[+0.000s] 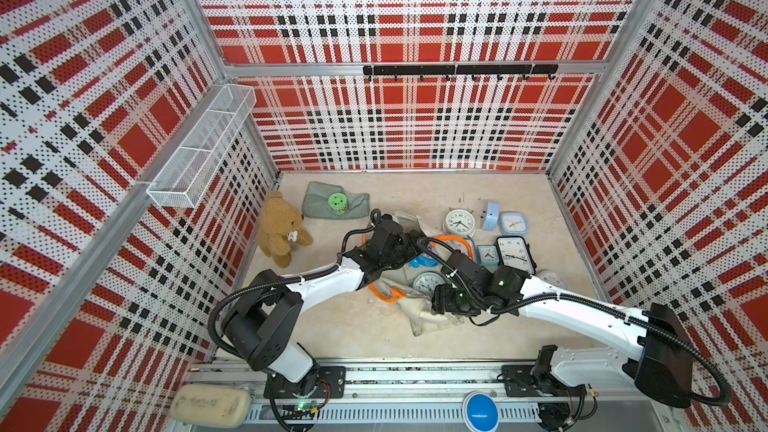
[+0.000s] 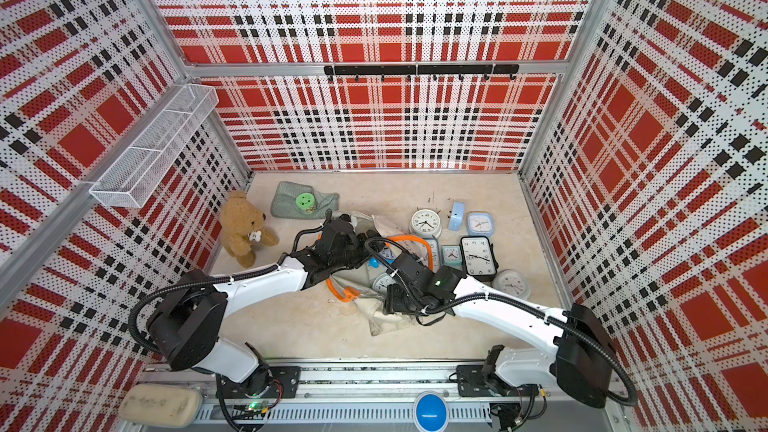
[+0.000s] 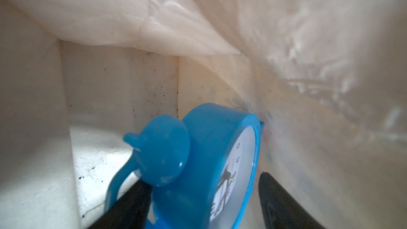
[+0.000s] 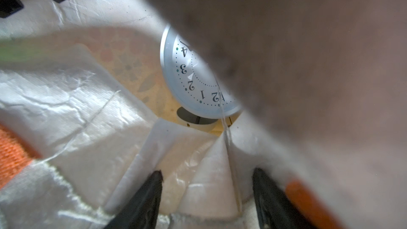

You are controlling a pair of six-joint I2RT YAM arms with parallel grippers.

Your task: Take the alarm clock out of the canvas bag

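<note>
The pale canvas bag (image 1: 422, 318) with orange handles (image 1: 385, 293) lies crumpled mid-table, partly covered by both arms. Inside it, a blue alarm clock (image 3: 203, 144) with a rounded blue bell leans on its side, its white face turned right. My left gripper reaches into the bag with fingers apart; the clock's lower part lies in line with the gap, and contact cannot be made out. A silver-rimmed round clock (image 4: 186, 80) shows in the right wrist view, half hidden by cloth. My right gripper has its fingers apart at the bag's edge, cloth showing between them.
Right of the bag stand several other clocks, including a white round one (image 1: 460, 221) and a black-framed one (image 1: 514, 253). A teddy bear (image 1: 280, 228) and a grey-green pouch (image 1: 320, 201) occupy the left. The front table strip is clear.
</note>
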